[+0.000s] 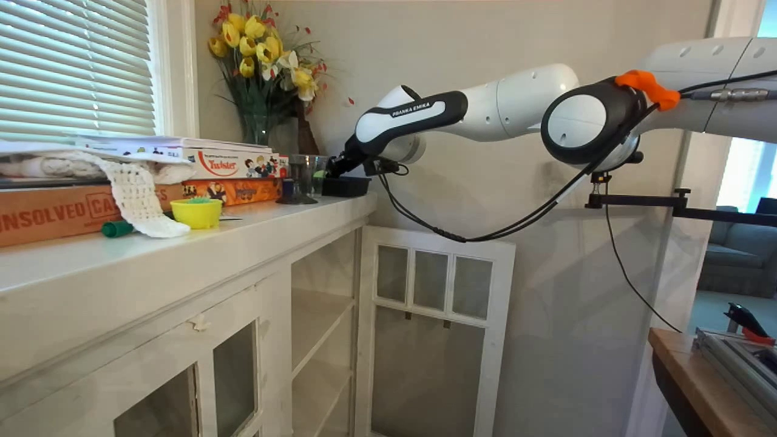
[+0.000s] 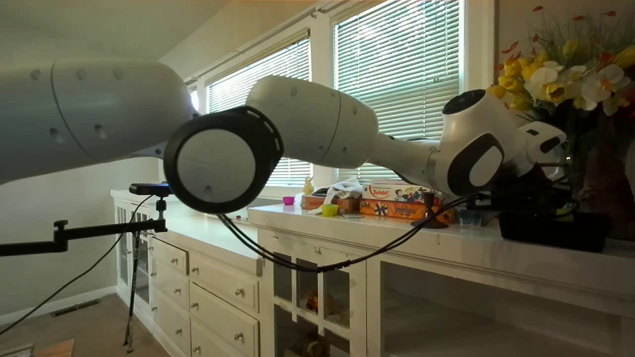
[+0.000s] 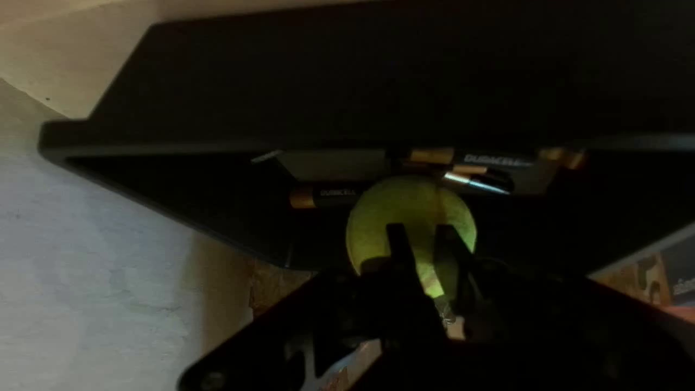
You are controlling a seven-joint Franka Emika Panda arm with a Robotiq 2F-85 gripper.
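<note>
My gripper is over the black tray [image 3: 208, 140], its two dark fingers a small gap apart in the wrist view. A round yellow-green object [image 3: 407, 202] shows behind and between the fingertips, covering part of the tray's contents. Whether the fingers grip it is too dark to tell. Several batteries [image 3: 498, 159] lie on the tray's floor. In exterior view 1 the gripper [image 1: 332, 166] points down at the tray [image 1: 346, 187], with a bit of green beside it. Exterior view 2 shows the tray [image 2: 553, 232] on the cabinet top, the fingers mostly hidden.
A clear glass [image 1: 317, 171] and a dark candlestick [image 1: 296, 186] stand close to the tray. Game boxes [image 1: 226, 164] and a yellow cup [image 1: 196, 212] are farther along the cabinet top. A flower vase [image 1: 255, 125] stands behind. The tray sits near the cabinet's end.
</note>
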